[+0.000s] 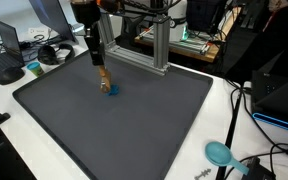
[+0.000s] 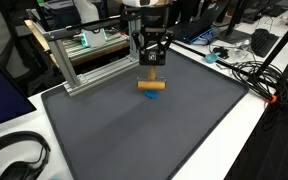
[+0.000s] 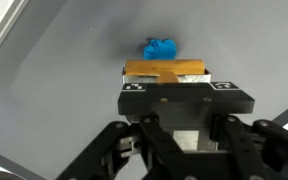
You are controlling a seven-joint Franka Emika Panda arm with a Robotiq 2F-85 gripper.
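My gripper (image 2: 153,66) points down over the dark mat, shut on the short handle of an orange-brown wooden mallet-like piece (image 2: 152,86). The cylindrical head of that piece lies crosswise below the fingers. A small bright blue lump (image 1: 113,90) rests on the mat right beside the wooden head in exterior view 1. From exterior view 2 the blue lump (image 2: 151,95) shows just under the head. In the wrist view the blue lump (image 3: 160,49) appears just beyond the wooden head (image 3: 164,67). Whether wood and lump touch, I cannot tell.
The dark grey mat (image 1: 134,130) is otherwise clear. A metal frame (image 1: 156,50) stands at its far edge. A turquoise round-headed object (image 1: 221,155) and cables lie outside the mat, with a laptop (image 1: 14,40) and a green cup (image 1: 34,68) on the other side.
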